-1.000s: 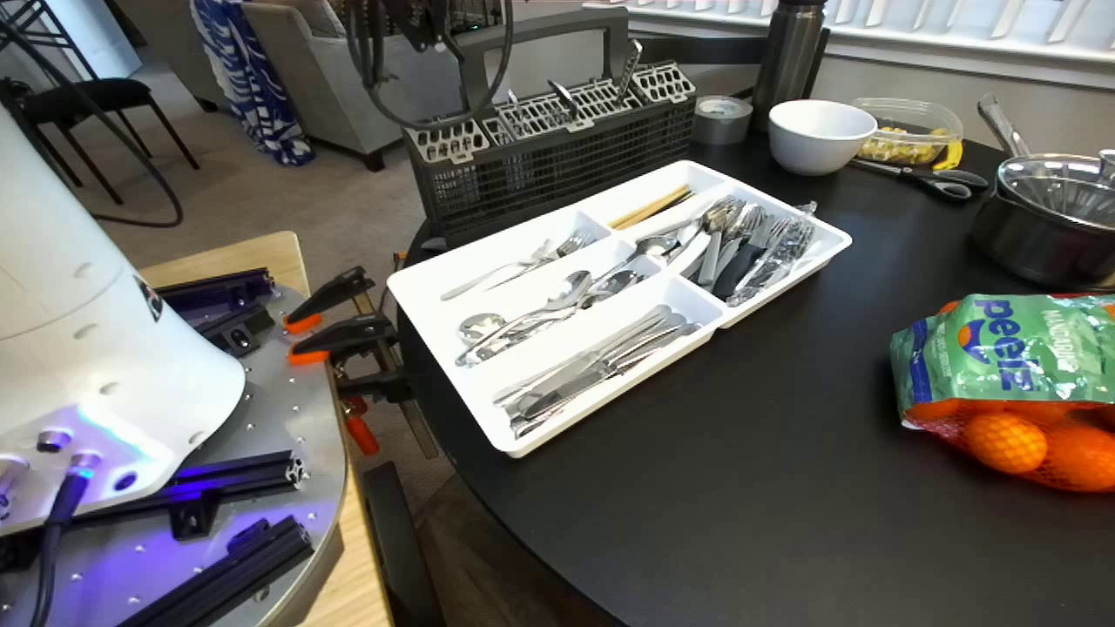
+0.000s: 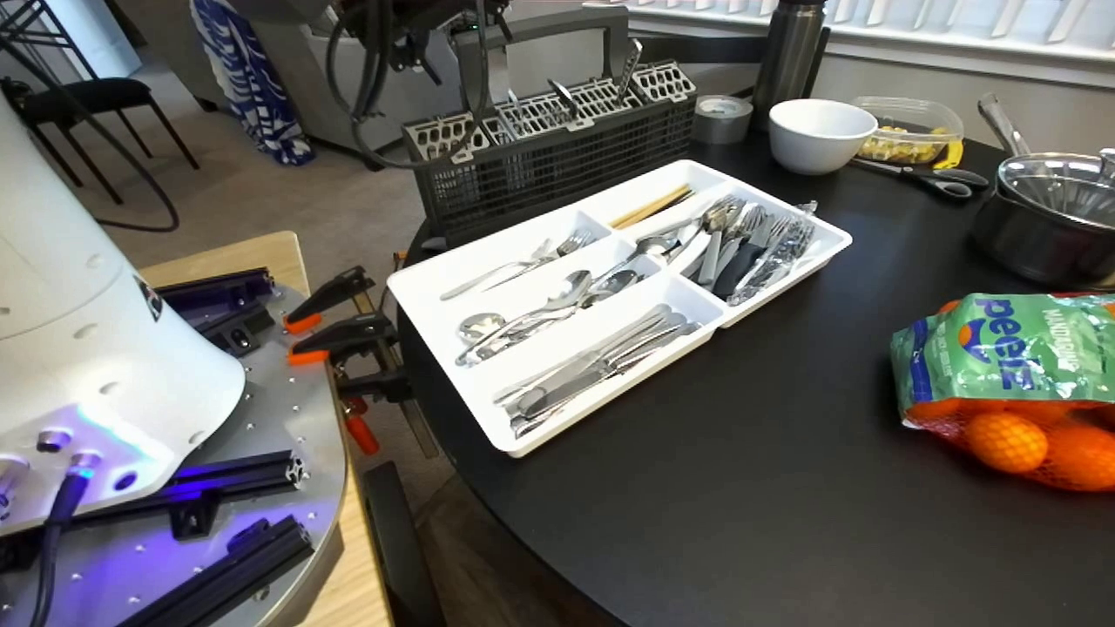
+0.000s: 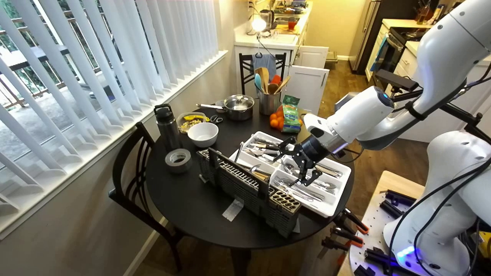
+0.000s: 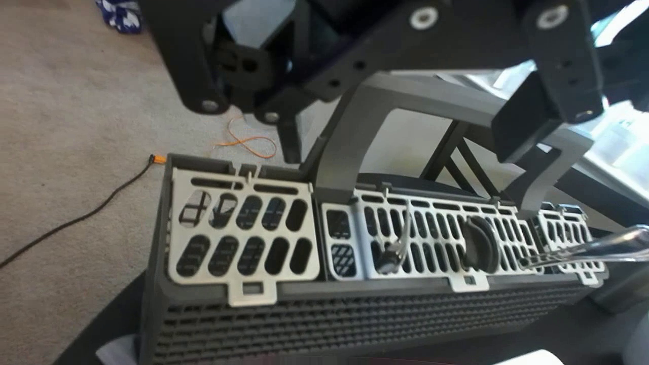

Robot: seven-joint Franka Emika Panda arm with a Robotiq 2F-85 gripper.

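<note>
My gripper stands open in the wrist view, with nothing between its fingers. Beyond and below them is the grey dishwasher cutlery basket [image 4: 340,322], with pale slotted lids and a tall handle. Three utensils poke up through its slots: a thin metal one [image 4: 394,252], a dark-ended one [image 4: 480,243] and a shiny handle [image 4: 590,248] on the right. Beside the basket lies the white cutlery tray [image 2: 460,392], its compartments holding knives [image 2: 596,366], spoons [image 2: 554,308], forks [image 2: 533,259] and mixed pieces. In exterior view 2 the gripper [image 3: 294,165] overlaps the tray.
A white bowl [image 2: 821,136], tape roll [image 2: 721,119], dark bottle [image 3: 168,126] and lidded pot [image 3: 239,107] stand around the table. The mandarin bag [image 2: 1003,366] lies across from the tray. Bare black tabletop [image 2: 753,470] spreads in front of the tray.
In exterior view 1, the part of the arm and its cable loop seen at the top have shifted left and a little lower. The tray and basket look unmoved.
</note>
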